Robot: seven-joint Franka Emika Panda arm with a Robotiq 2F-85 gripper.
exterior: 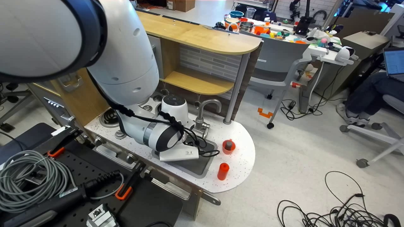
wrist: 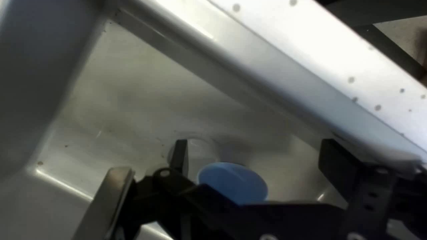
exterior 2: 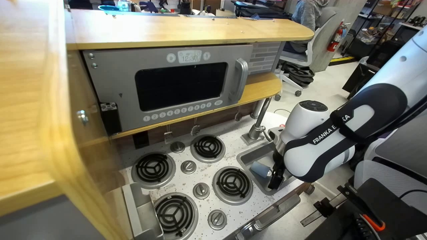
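Observation:
A blue object (exterior 2: 261, 169) with a rounded end lies in the grey sink (exterior 2: 244, 157). Seen from the wrist, the blue object (wrist: 234, 184) sits low in the picture between the two black fingers, nearer the left one, and its lower part is hidden behind the gripper. My gripper is open inside the sink, its fingers well apart, and the frame does not show either one pressing on the object. From exterior view 1 the arm's hand covers the blue object and the fingers.
A red bottle (exterior: 223, 171) and a red cup (exterior: 228, 147) with something dark inside stand on the counter right of the sink. The faucet (exterior: 206, 113) rises behind the sink. Stove burners (exterior 2: 232, 184) lie left of it, and the sink walls are close around my fingers.

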